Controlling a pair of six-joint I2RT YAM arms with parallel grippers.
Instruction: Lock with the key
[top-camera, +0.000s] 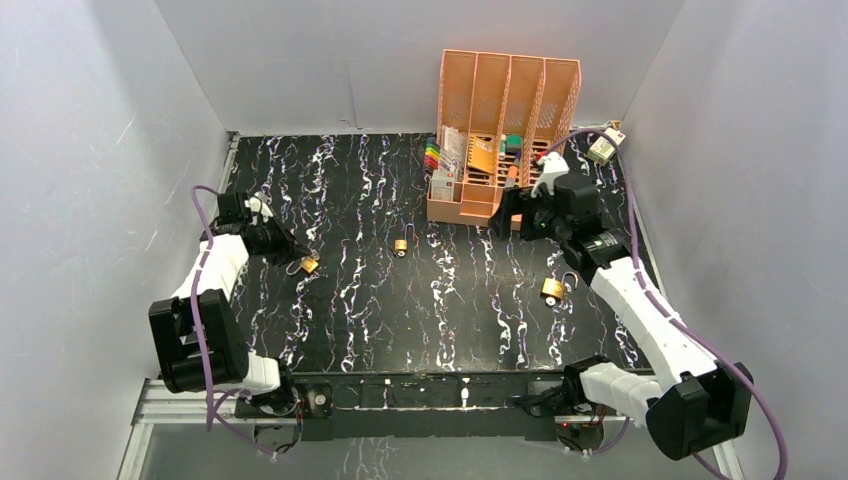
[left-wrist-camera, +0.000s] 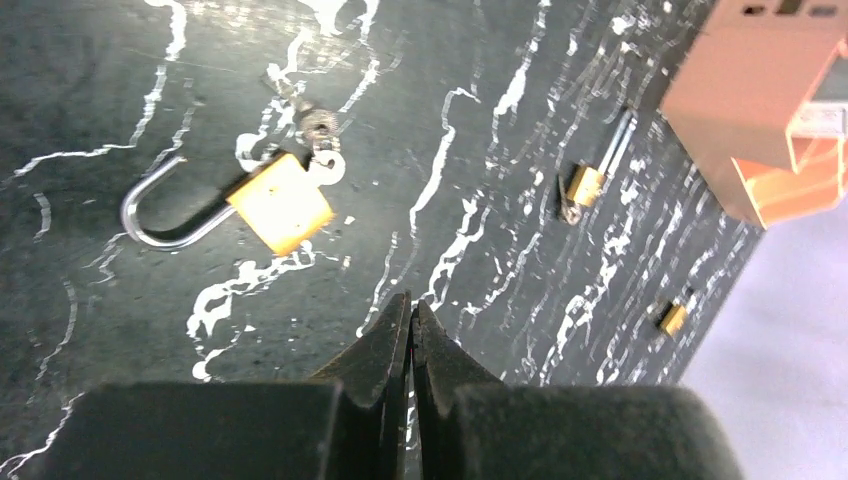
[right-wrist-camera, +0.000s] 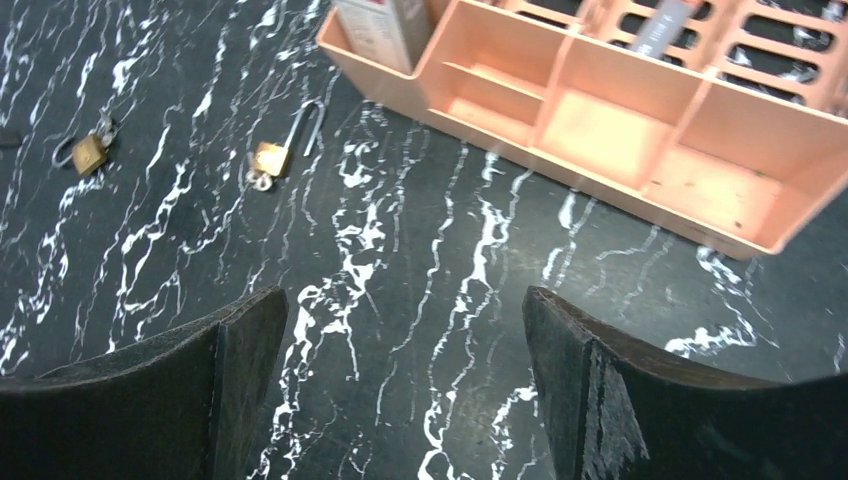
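A brass padlock (left-wrist-camera: 282, 205) with its shackle swung open and keys (left-wrist-camera: 318, 130) at its base appears at the table surface, up and left of my left gripper in the left wrist view. That gripper's fingertips meet with nothing between them. The top view has this padlock just beyond the left gripper's tips. My right gripper stands wide open and empty, in front of the orange organizer. A second, long-shackled padlock (top-camera: 400, 248) with a key lies mid-table. A third padlock (top-camera: 552, 289), its shackle also open, lies at the right.
The orange organizer (top-camera: 458, 212) stands at the back, holding boxes, a yellow notebook (top-camera: 482, 154) and small items. A small pale box (top-camera: 603, 149) sits in the back right corner. The front middle of the black marbled table is clear. Grey walls close both sides.
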